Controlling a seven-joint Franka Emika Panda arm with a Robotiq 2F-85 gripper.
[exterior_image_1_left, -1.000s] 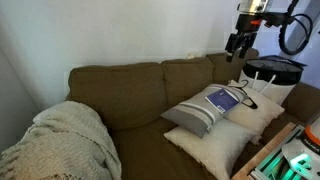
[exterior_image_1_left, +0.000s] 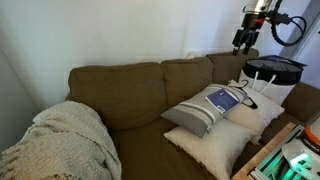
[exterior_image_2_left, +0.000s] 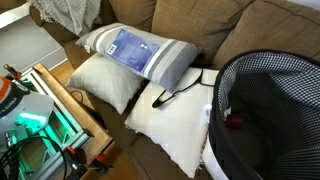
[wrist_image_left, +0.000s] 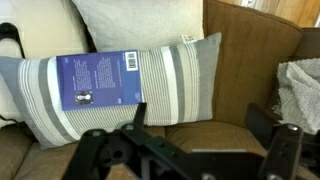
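My gripper (exterior_image_1_left: 242, 44) hangs high above the back of the sofa, open with nothing between its fingers. In the wrist view the gripper points down at a grey-striped pillow (wrist_image_left: 180, 92), its fingers spread wide at the bottom of the frame. A blue-purple book (wrist_image_left: 98, 80), its printed cover up and a barcode at one corner, lies on that pillow, off to the left of the fingers. Exterior view 2 shows the same book (exterior_image_2_left: 133, 50) flat on the striped pillow (exterior_image_2_left: 176, 66); the gripper is outside that view.
A black hanger-like item (exterior_image_2_left: 178, 92) rests on a white pillow (exterior_image_2_left: 172, 124). Beside it stands a black mesh basket (exterior_image_2_left: 222, 112). A knitted blanket (exterior_image_1_left: 62, 145) covers the sofa's left end. Between blanket and pillows, the brown seat (exterior_image_1_left: 142, 145) is clear.
The arm has shifted slightly, with my gripper a little higher and farther right in exterior view 1. Book, pillows and basket stay where they were.
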